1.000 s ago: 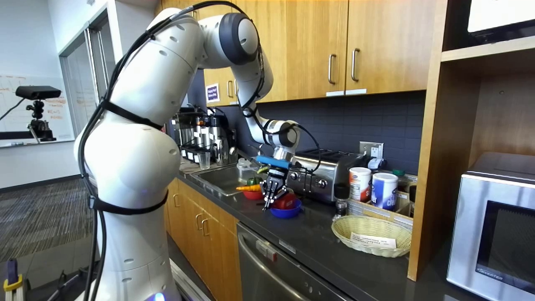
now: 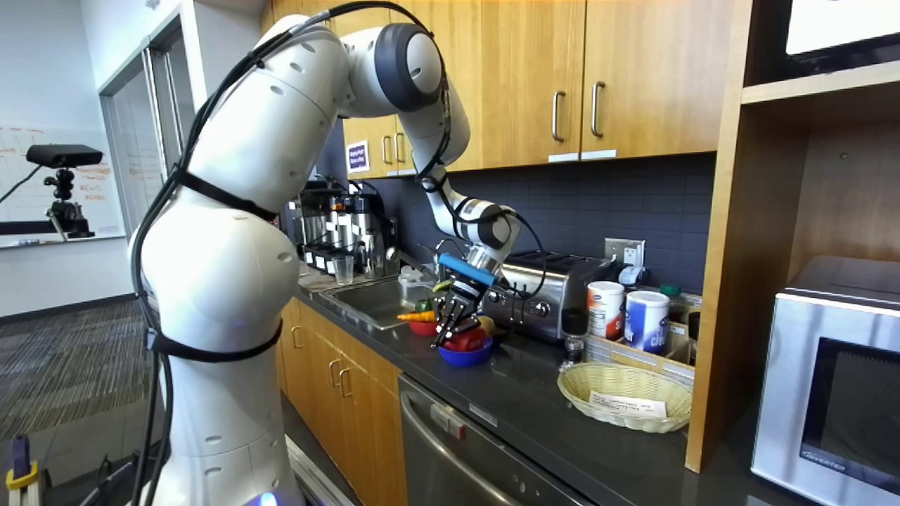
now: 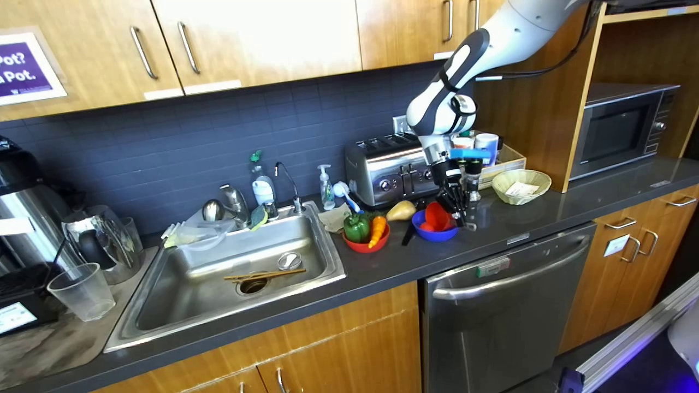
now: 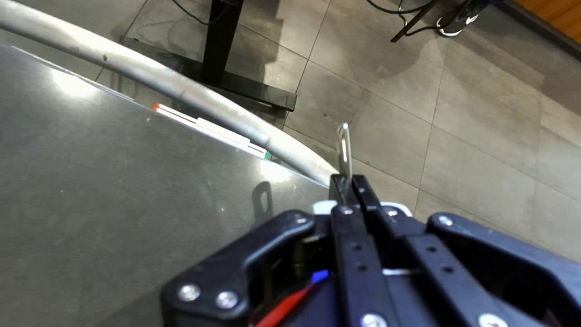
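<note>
My gripper is shut on a thin metal piece with a looped end [image 4: 344,144], which sticks out past the fingertips in the wrist view. The rest of that piece is hidden by the fingers. In exterior view 2 the gripper [image 3: 460,210] reaches down at the right side of a blue bowl [image 3: 436,236]. A red, scoop-like thing [image 3: 437,215] stands tilted in that bowl, right beside the fingers. Whether it joins the metal piece, I cannot tell. Only slivers of red [image 4: 284,307] and blue show below the fingers in the wrist view.
Left of the blue bowl, a red bowl [image 3: 360,248] holds a green pepper [image 3: 357,227] and a carrot [image 3: 378,230]. A toaster [image 3: 388,171] stands behind, and a wicker basket [image 3: 522,186] to the right. The counter's front edge is close; the sink [image 3: 237,272] lies left.
In exterior view 1 the blue bowl and the red thing have shifted left. The gripper has tilted, its fingertips moving slightly left.
</note>
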